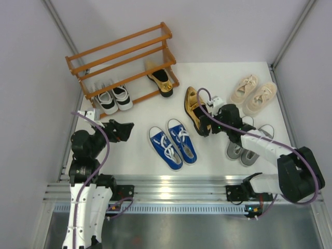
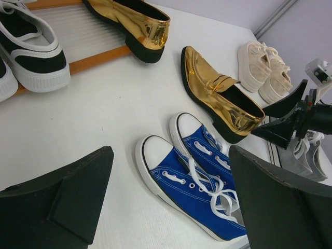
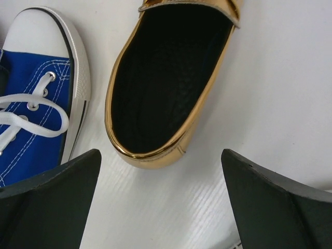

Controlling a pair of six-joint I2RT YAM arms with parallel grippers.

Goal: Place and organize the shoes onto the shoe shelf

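A gold loafer (image 1: 192, 106) lies on the white table right of the blue sneakers (image 1: 165, 148). My right gripper (image 1: 207, 124) is open at its heel end; in the right wrist view the heel (image 3: 153, 158) sits just ahead of the fingers. My left gripper (image 1: 123, 130) stands open and empty over the table's left. The wooden shoe shelf (image 1: 119, 44) holds black-and-white sneakers (image 1: 108, 102) and another gold loafer (image 1: 162, 80) on its lower level.
Cream shoes (image 1: 259, 98) lie at the back right, grey shoes (image 1: 249, 153) at the front right, partly under my right arm. Bare table (image 1: 129, 150) shows between the left gripper and the blue sneakers.
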